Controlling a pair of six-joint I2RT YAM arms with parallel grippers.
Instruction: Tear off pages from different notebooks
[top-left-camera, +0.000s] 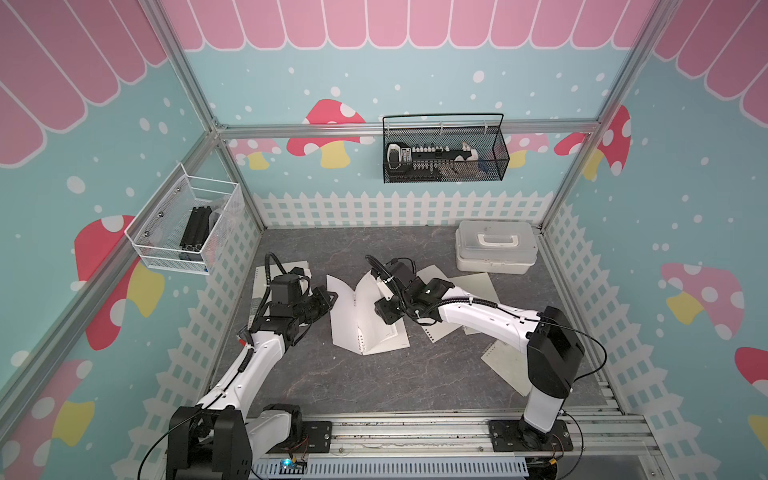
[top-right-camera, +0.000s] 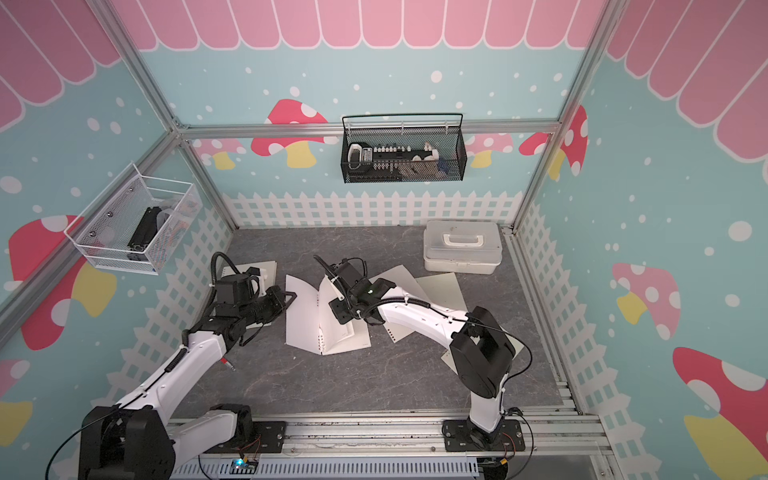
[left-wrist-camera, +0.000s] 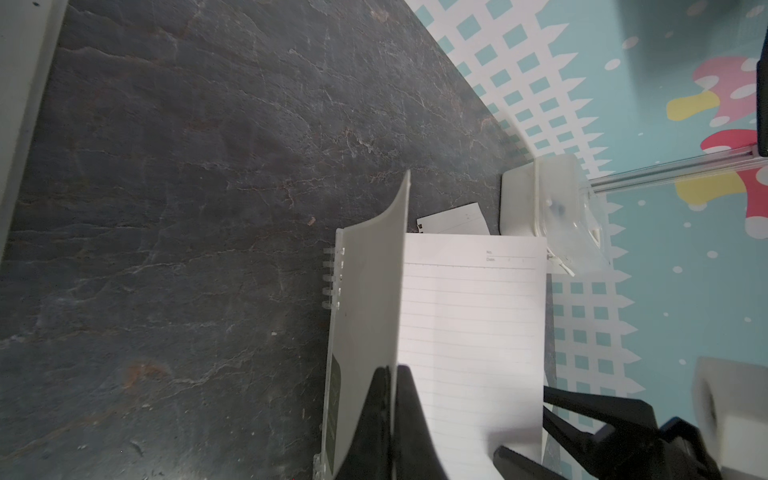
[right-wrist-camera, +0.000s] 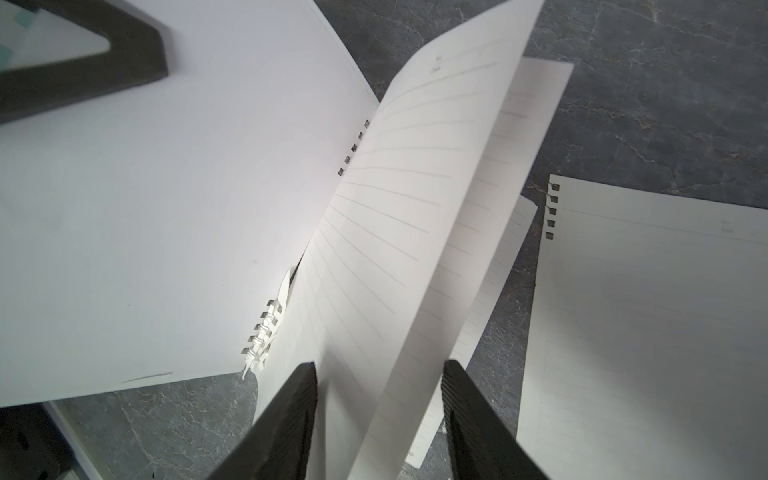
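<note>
An open spiral notebook (top-left-camera: 344, 320) lies mid-table. In the left wrist view my left gripper is shut on the edge of its raised cover (left-wrist-camera: 368, 280). My right gripper is part open over the notebook's right side, with lifted, curling lined pages (right-wrist-camera: 416, 176) between and above its fingers. In the right wrist view some of the spiral binding (right-wrist-camera: 264, 332) shows at the lower part of the fold. Loose sheets with punched edges, one a lined sheet (right-wrist-camera: 640, 304), lie to the right.
A white toolbox (top-left-camera: 495, 248) stands at the back right. Another notebook (top-left-camera: 268, 280) lies at the left, partly behind the left arm. A black basket (top-left-camera: 445, 160) and a white basket (top-left-camera: 160, 252) hang on the walls. The front table is mostly clear.
</note>
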